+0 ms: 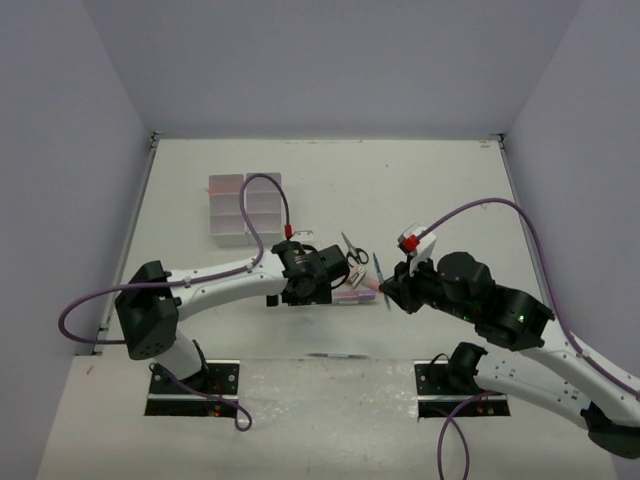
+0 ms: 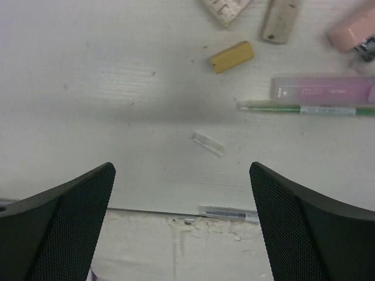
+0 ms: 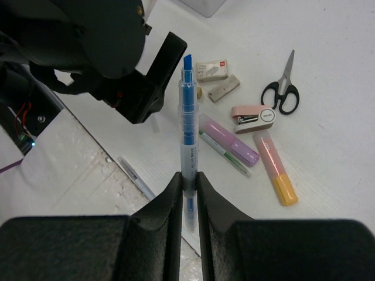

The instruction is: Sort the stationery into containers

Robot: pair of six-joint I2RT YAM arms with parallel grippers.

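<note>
My left gripper stands open over the table, nothing between its fingers. Ahead of its tips lie a small clear stick (image 2: 208, 144) and a yellow block (image 2: 232, 57). A blue pen (image 3: 188, 120) is upright in the right wrist view, with my right gripper shut on it. Beyond that pen lie a white eraser (image 3: 211, 70), a grey block (image 3: 224, 88), a pink stapler (image 3: 254, 118), a purple marker (image 3: 229, 139), a green pen (image 3: 225, 154), a pink-and-orange marker (image 3: 275, 168) and black scissors (image 3: 283, 91). The divided container (image 1: 231, 240) stands back left, something reddish in its far-left compartment.
Another pen (image 1: 337, 355) lies by the table's front edge. In the right wrist view, the left arm's dark gripper body (image 3: 132, 93) is close beside the blue pen. The back and right of the white table (image 1: 420, 180) are otherwise clear.
</note>
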